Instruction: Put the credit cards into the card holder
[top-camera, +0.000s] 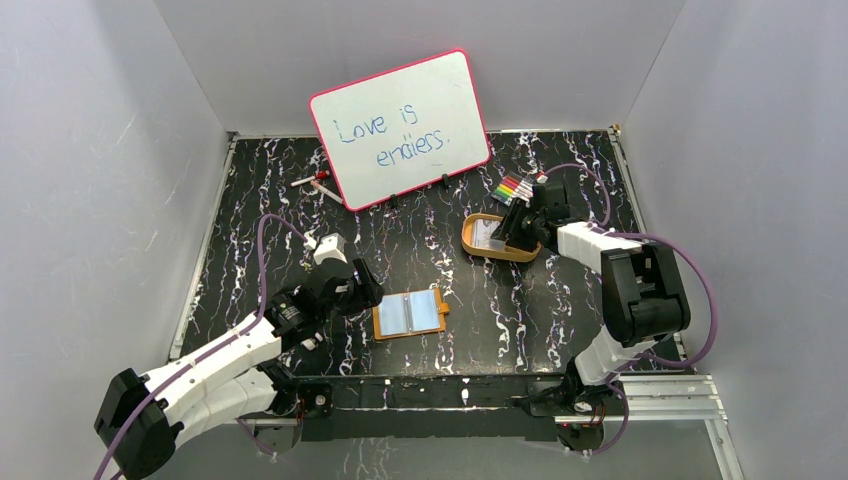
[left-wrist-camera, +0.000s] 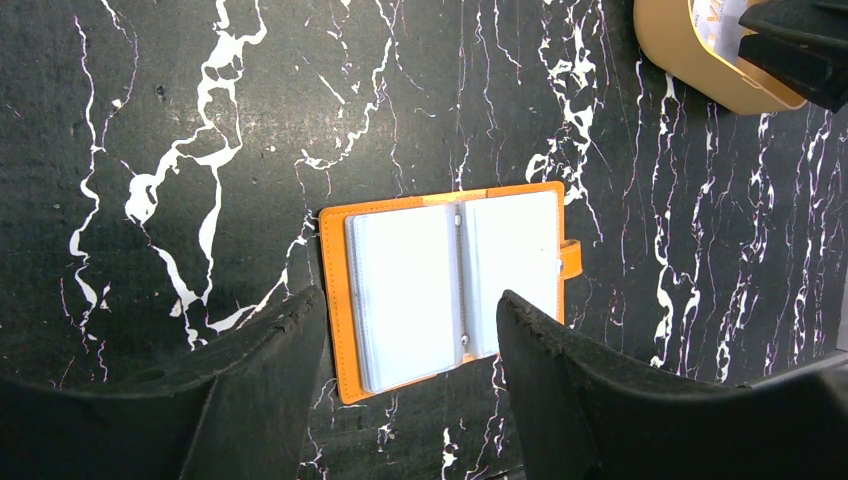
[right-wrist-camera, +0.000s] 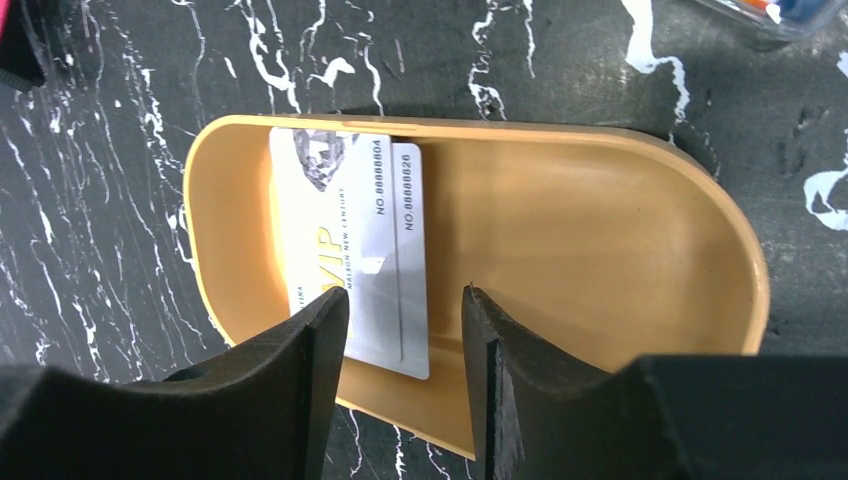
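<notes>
Two pale cards (right-wrist-camera: 345, 240) show, overlapping, at one end of the tan oval tray (right-wrist-camera: 590, 135); the upper one is marked with a number ending in 04 and the lower with one ending in 26. My right gripper is open over the tray, one finger overlapping the view of the cards and the other past their edge, nothing held. In the left wrist view, the orange card holder (left-wrist-camera: 335, 300) lies spread flat with clear sleeves on both sides of its spine and a clasp tab (left-wrist-camera: 571, 259) at one side. My left gripper is beside it, fingers apart and empty.
A whiteboard (top-camera: 410, 120) with writing stands at the back. A set of coloured markers (top-camera: 512, 189) lies behind the tray, and loose pens (top-camera: 326, 192) lie by the board's left corner. Bare marbled table separates the holder from the tray.
</notes>
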